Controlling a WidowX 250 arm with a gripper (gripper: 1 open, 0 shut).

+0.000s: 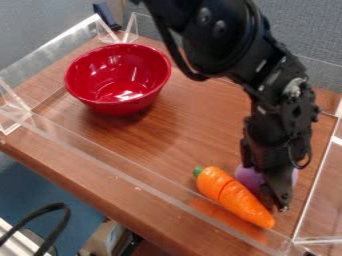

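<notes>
My black gripper is low at the right side of the wooden table, directly over a purple object that it largely hides. Whether its fingers are open or shut on that object is hidden. An orange toy carrot lies just left of and in front of the gripper, its green top toward the back. A red bowl stands at the back left.
Clear plastic walls border the work area. The middle of the wooden table is bare. Cables lie off the table at the lower left.
</notes>
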